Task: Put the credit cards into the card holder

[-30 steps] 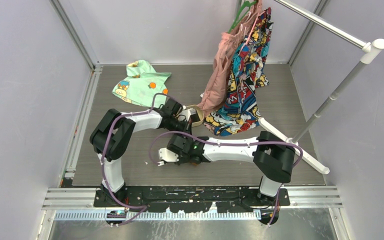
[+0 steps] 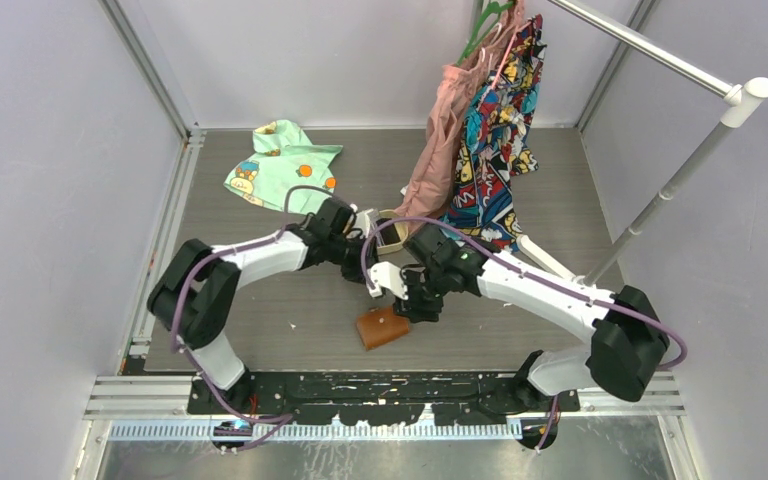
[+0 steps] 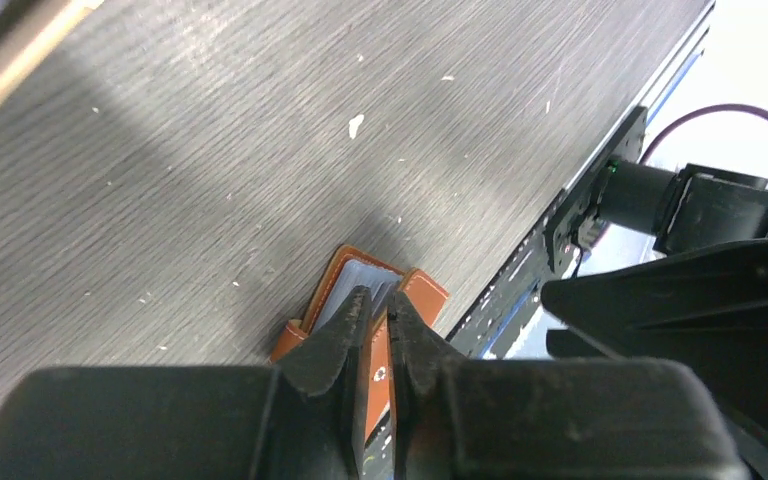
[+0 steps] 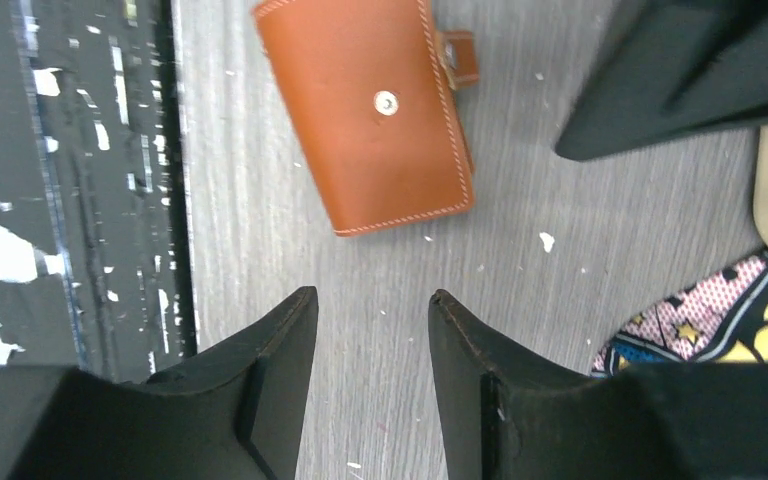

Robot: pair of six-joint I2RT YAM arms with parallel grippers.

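Observation:
The brown leather card holder [image 2: 381, 327] lies on the floor near the front edge. In the left wrist view a grey-blue card [image 3: 352, 281] shows inside the holder's open side, behind the tips of my left gripper. Those fingers are shut, and nothing shows between them. From the right wrist view, the holder [image 4: 370, 110] appears as a flap with a metal snap, its edge raised a little. My right gripper is open and empty, beside the holder and apart from it. Other cards cannot be made out clearly.
A beige-rimmed box [image 2: 403, 240] with dark contents stands behind the grippers. Patterned cloth [image 2: 495, 140] and pink cloth [image 2: 450, 130] hang at the right back by a white rack [image 2: 650, 205]. A green cloth [image 2: 282, 165] lies at back left. Floor at front left is clear.
My right gripper has moved back to the right, off the card holder, uncovering it in the top view. The left arm has swung left and forward at its elbow, its gripper slightly toward the front.

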